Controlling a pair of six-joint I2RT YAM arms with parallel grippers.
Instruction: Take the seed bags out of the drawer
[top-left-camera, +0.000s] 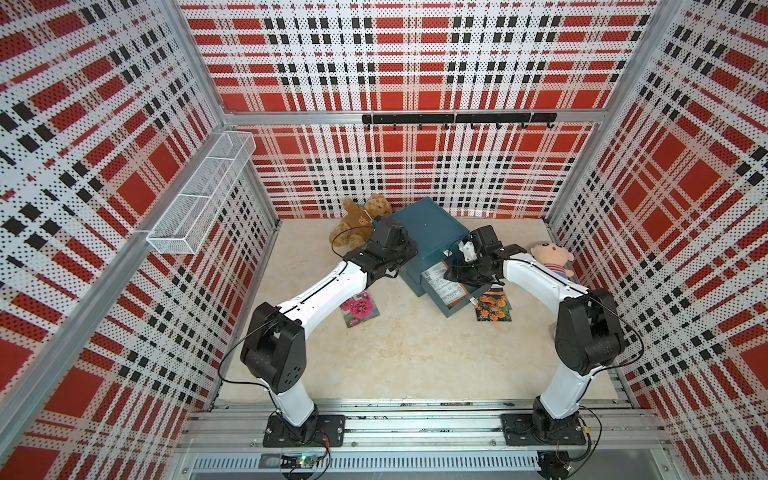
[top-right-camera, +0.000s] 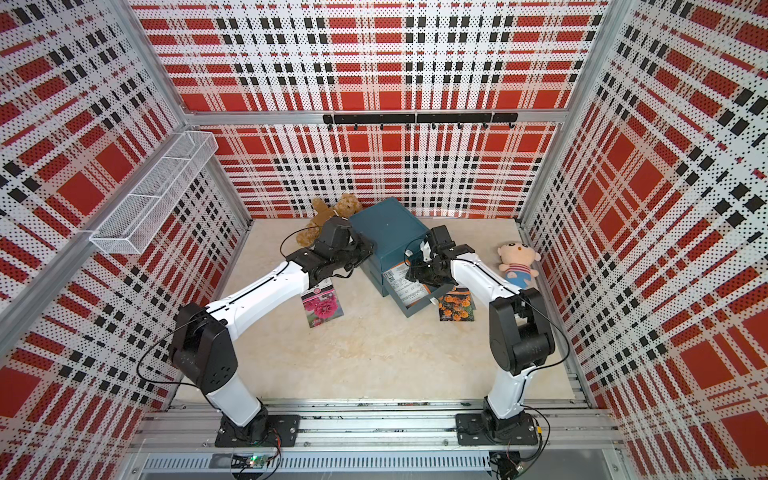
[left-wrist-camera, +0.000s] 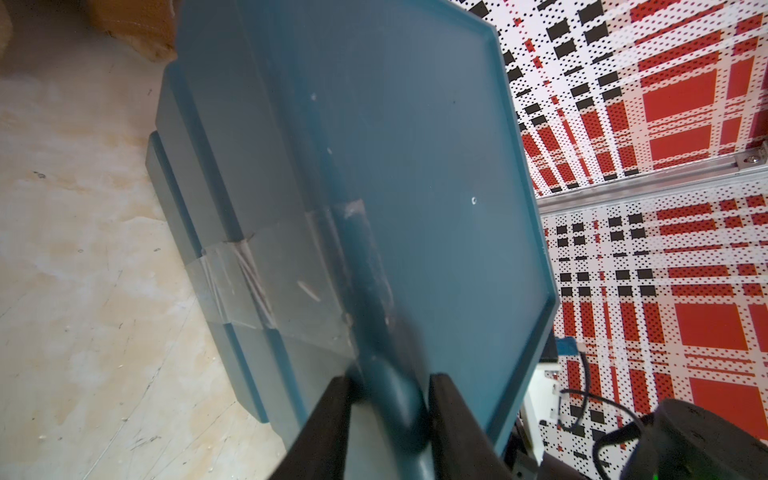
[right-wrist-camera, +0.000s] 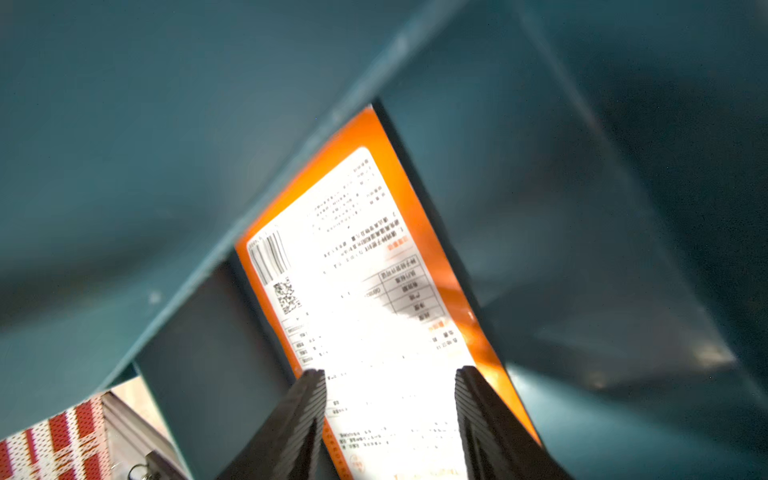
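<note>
The blue cabinet (top-left-camera: 428, 228) stands at the back middle, its drawer (top-left-camera: 448, 310) pulled out. In the drawer lies a seed bag (right-wrist-camera: 376, 320), white-labelled with an orange border, printed side up. Above it my right gripper has its fingers apart with nothing held; the bag's near end runs out of the right wrist view. My left gripper is shut on the cabinet's upper side edge. On the table, a pink-flower seed bag (top-right-camera: 322, 306) lies left of the drawer, and an orange-flower seed bag (top-right-camera: 457, 308) lies right of it.
A teddy bear (top-left-camera: 352, 224) sits left of the cabinet, and a striped doll (top-right-camera: 517, 262) sits at the far right. A white wire basket (top-left-camera: 204, 192) hangs on the left wall. The front of the table (top-left-camera: 416, 360) is clear.
</note>
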